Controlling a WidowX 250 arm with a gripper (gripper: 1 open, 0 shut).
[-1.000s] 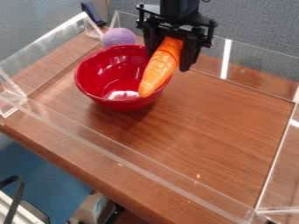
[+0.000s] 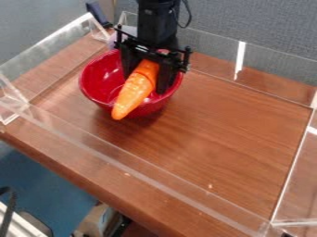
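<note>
My black gripper reaches down from the top centre over a red bowl. An orange carrot hangs from it, slanting toward the front left, with its upper end between the fingers and its body over the inside of the bowl. Whether the carrot touches the bowl is not clear.
Clear plastic walls border the wooden table, whose right and front areas are bare. The purple object seen earlier at the back left is mostly hidden behind the gripper.
My gripper and the carrot have moved left and down from above the bowl's right side to over its middle, now covering most of the purple object.
</note>
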